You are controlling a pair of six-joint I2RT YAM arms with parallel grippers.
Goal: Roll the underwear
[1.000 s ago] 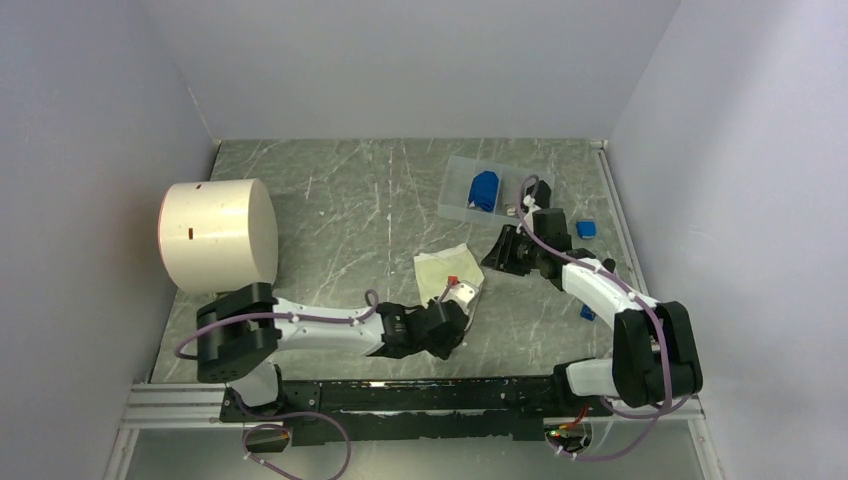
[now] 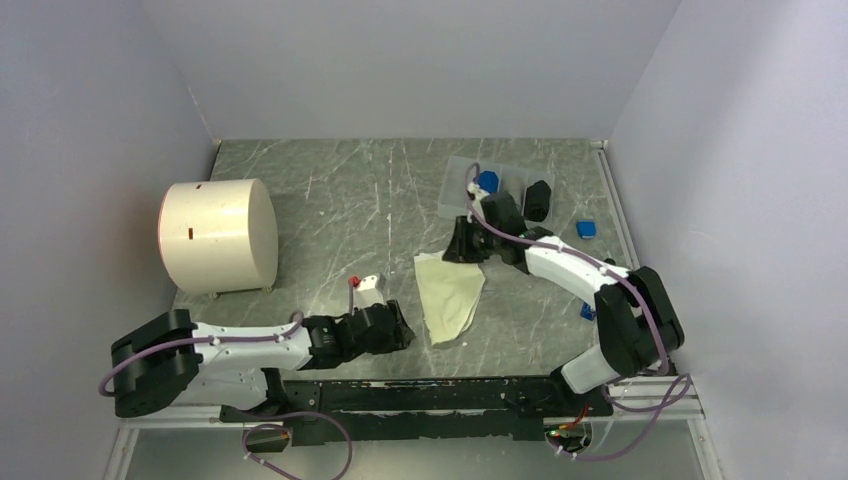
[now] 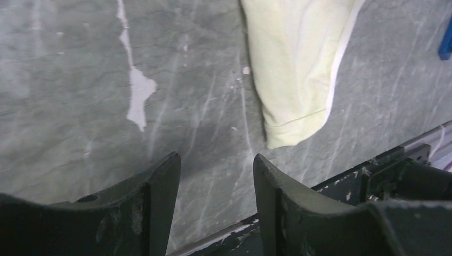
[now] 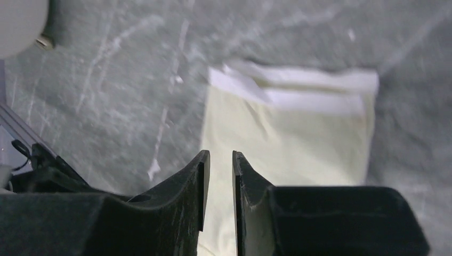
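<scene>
The underwear is a pale yellow folded cloth lying flat on the grey marbled table, narrower toward the front. In the left wrist view its narrow end lies ahead and to the right of my left gripper, which is open and empty. My right gripper is over the cloth's far edge in the top view. The right wrist view shows the wide end with a white waistband beyond the fingertips. My right gripper is part open, a narrow gap between its fingers, with no cloth gripped.
A clear divided box at the back holds a blue bundle and a black one. Small blue items, one a block, lie at the right. A large cream cylinder stands at left; the table's back left is clear.
My left gripper has moved left, off the cloth's narrow end. The right one has come leftward over the cloth's far end. The cloth stays in place.
</scene>
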